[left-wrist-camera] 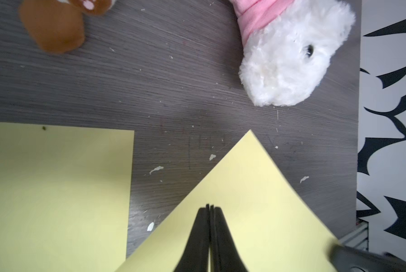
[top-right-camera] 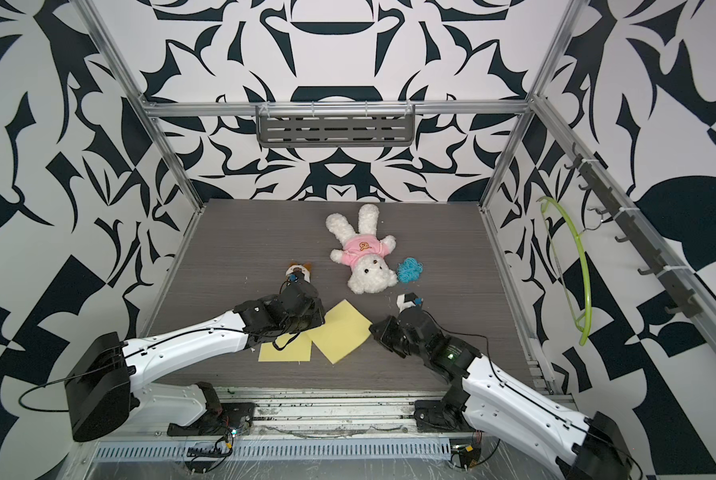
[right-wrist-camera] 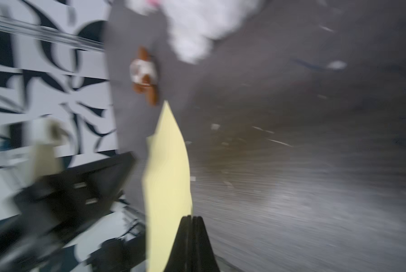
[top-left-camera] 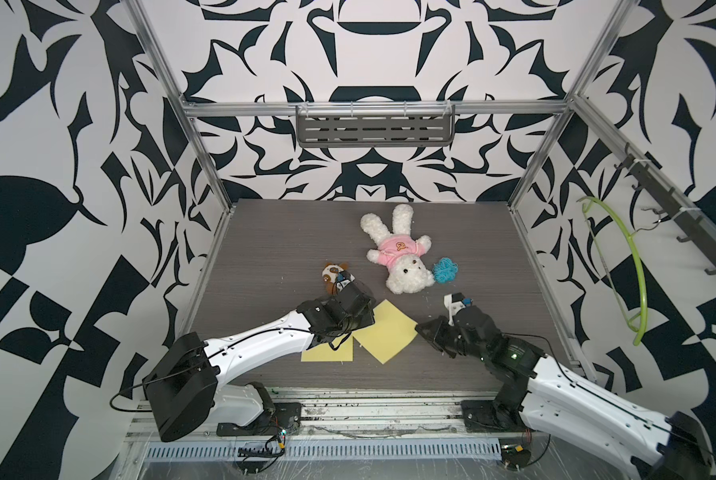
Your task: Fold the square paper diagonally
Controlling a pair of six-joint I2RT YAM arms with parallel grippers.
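A square yellow paper (top-left-camera: 385, 332) is tilted corner-up between my grippers, its right corner at my right gripper (top-right-camera: 377, 336). In the left wrist view my shut left gripper is over this paper (left-wrist-camera: 266, 204). In the right wrist view the paper (right-wrist-camera: 167, 167) shows edge-on and blurred at my right gripper's shut fingertips, seemingly pinched there, though the blur leaves this uncertain. A second yellow paper (left-wrist-camera: 53, 190) lies flat at the left, partly hidden by my left arm in the top views.
A white bunny plush (top-left-camera: 401, 264) in pink lies at the back middle, a blue tangled ball (top-left-camera: 445, 269) beside it. A small brown plush (left-wrist-camera: 53, 27) sits behind the left arm. The back corners of the table are clear.
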